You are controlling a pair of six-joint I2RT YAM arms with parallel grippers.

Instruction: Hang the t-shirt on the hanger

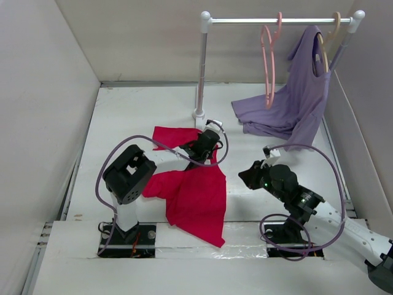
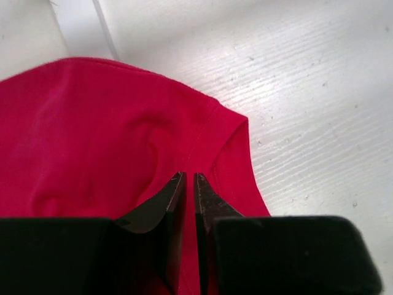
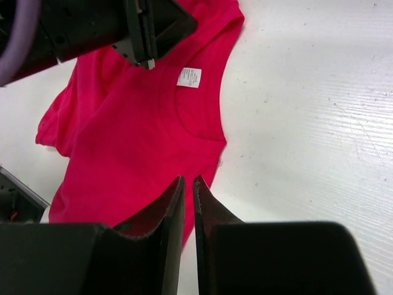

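A red t-shirt (image 1: pixel 196 203) lies crumpled on the white table, with a folded edge and a small white label in the right wrist view. My left gripper hovers over the shirt's upper part near the rack's post, its fingertips close together with a narrow gap and no cloth visible between them. My right gripper is over the table right of the shirt, its fingertips also slightly apart, nothing seen between them. A pink hanger hangs from the rail.
The rack's rail (image 1: pixel 239 21) spans the back right. A purple garment (image 1: pixel 301 86) on a wooden hanger hangs there, trailing onto the table (image 1: pixel 110 172). The table is bare at the left and between the shirt and my right arm.
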